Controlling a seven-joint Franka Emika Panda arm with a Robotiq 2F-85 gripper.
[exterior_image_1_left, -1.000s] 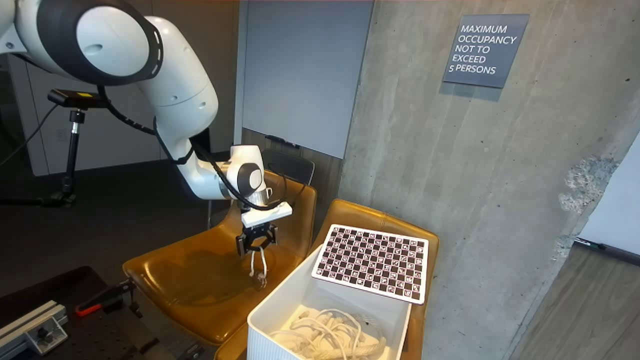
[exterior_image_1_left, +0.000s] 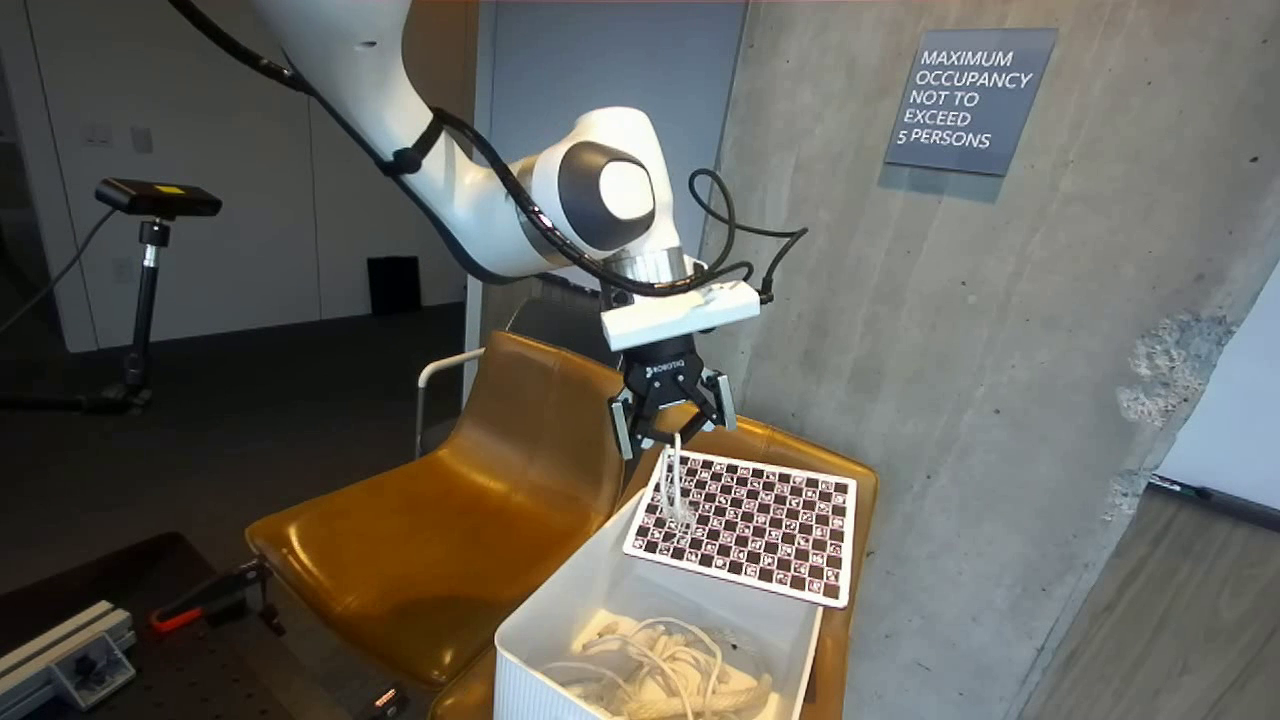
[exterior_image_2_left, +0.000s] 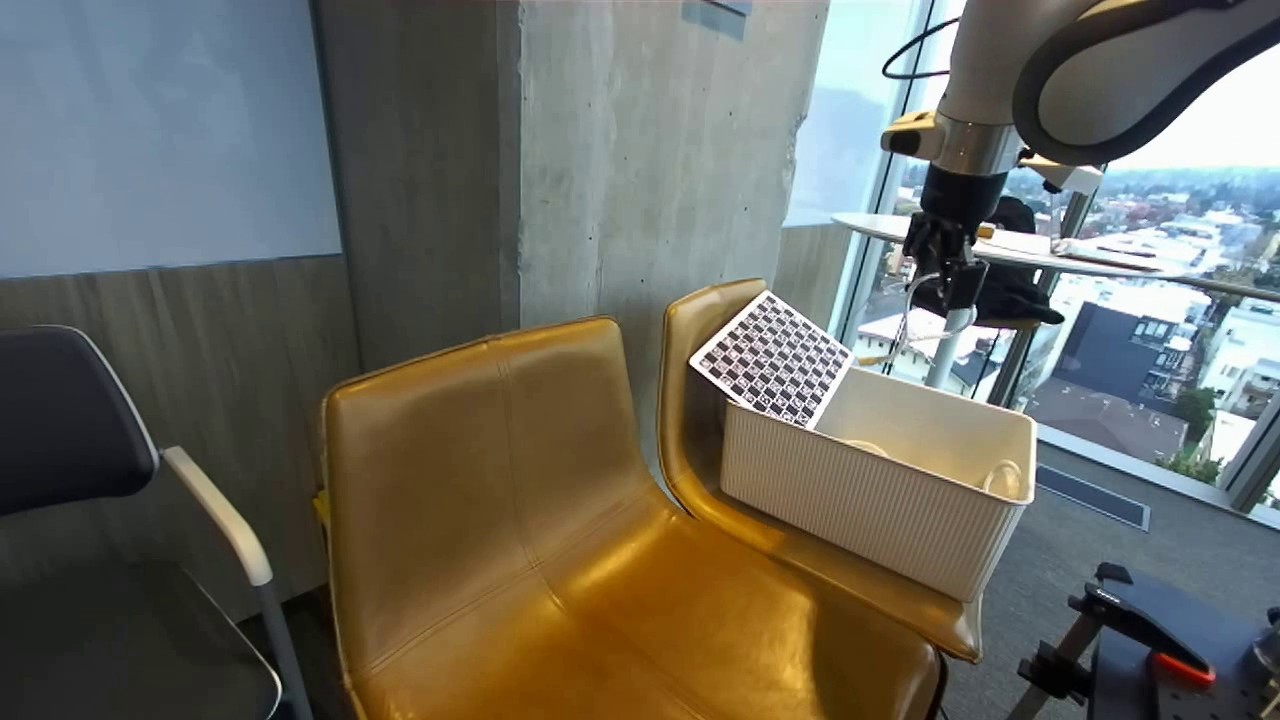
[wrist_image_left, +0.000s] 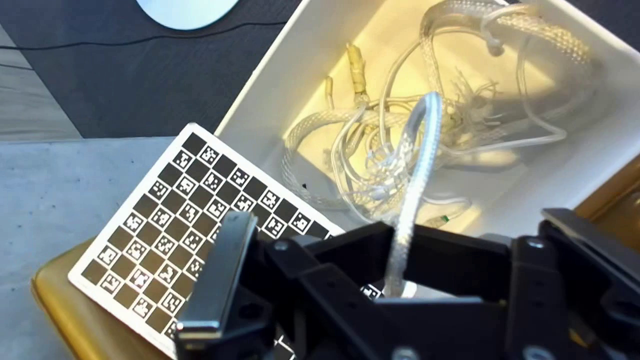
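A thin white rope (exterior_image_1_left: 675, 480) hangs from my gripper (exterior_image_1_left: 678, 434), which is shut on it. The rope's lower end is frayed and knotted. In the wrist view the held rope (wrist_image_left: 420, 174) rises from between the fingers, bends over and runs toward a tangle; where it ends against the ropes behind is hard to tell. A white bin (exterior_image_1_left: 564, 600) stands below, with several pale ropes (exterior_image_1_left: 672, 660) coiled inside. From exterior view 2, my gripper (exterior_image_2_left: 948, 286) is above the bin's far side, clear of its rim.
A black-and-white checkered board (exterior_image_1_left: 750, 522) leans across the bin's back corner, against the chair. Beside the bin is an empty tan chair (exterior_image_1_left: 480, 504). A concrete column (exterior_image_1_left: 1008, 396) rises behind. Open air surrounds the gripper above the bin.
The arm has swung right and up in exterior view 1, from over the tan chair to above the bin area. The rope has travelled with the gripper; bin and board are unmoved.
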